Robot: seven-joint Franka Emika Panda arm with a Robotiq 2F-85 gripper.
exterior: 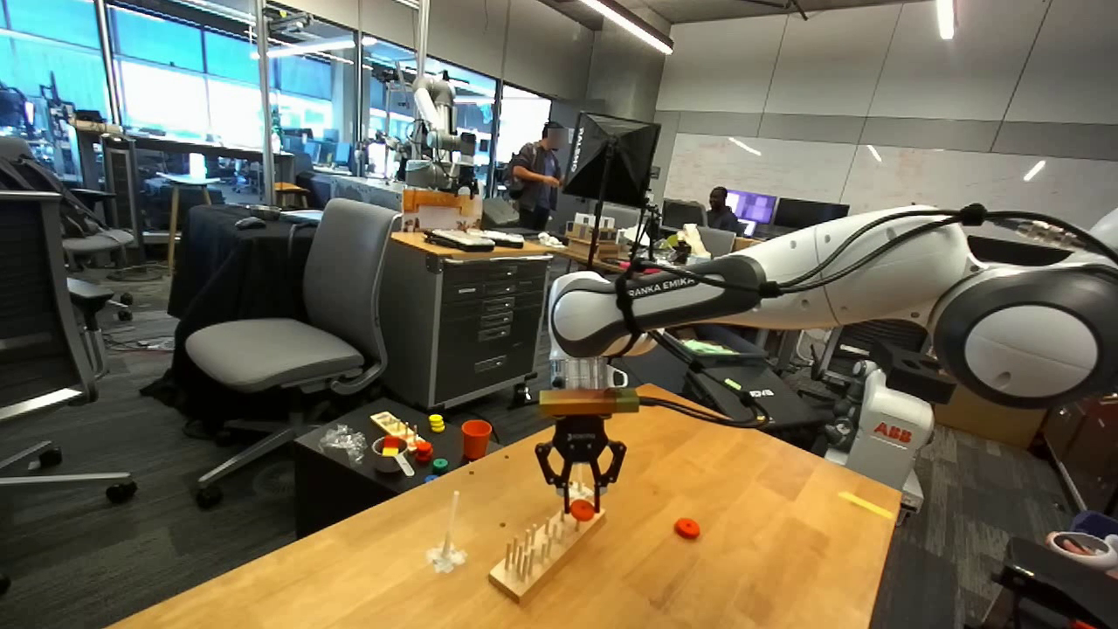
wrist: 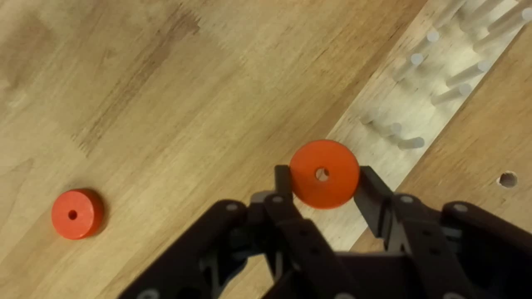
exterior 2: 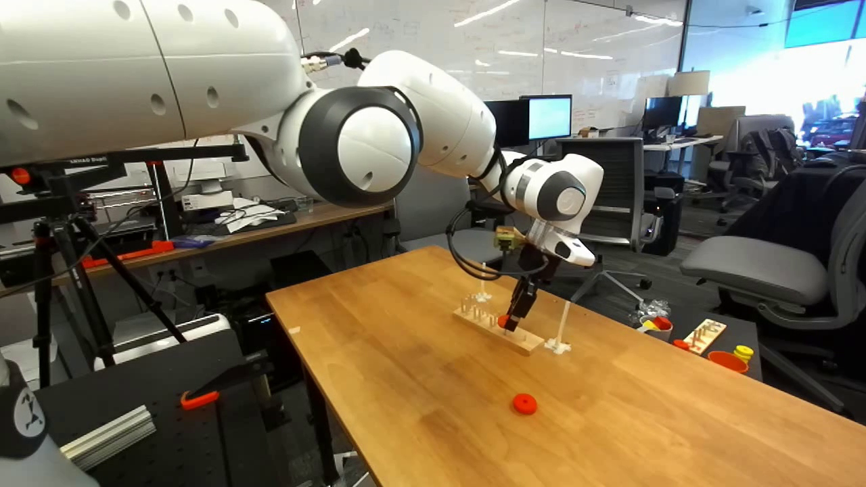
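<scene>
An orange-red disc with a centre hole (wrist: 310, 187) is pinched between the two fingertips of my gripper (exterior: 583, 510), one on each side of it. Beneath it runs the pale wooden peg board (wrist: 389, 107), whose upright pegs stand in groups; the disc covers part of the end with fewest pegs. Something pale shows through the hole, but whether a peg is inside I cannot tell. A second orange-red disc (wrist: 75, 215) lies flat on the table by itself, seen also in exterior view 2 as a red disc (exterior 2: 524, 403).
White rods stand upright near the board, one a tall rod (exterior: 452, 524) in a whitish base. The wooden table (exterior 2: 390, 341) is otherwise largely bare. A low black side table holds an orange cup (exterior: 476, 438) and several coloured pieces.
</scene>
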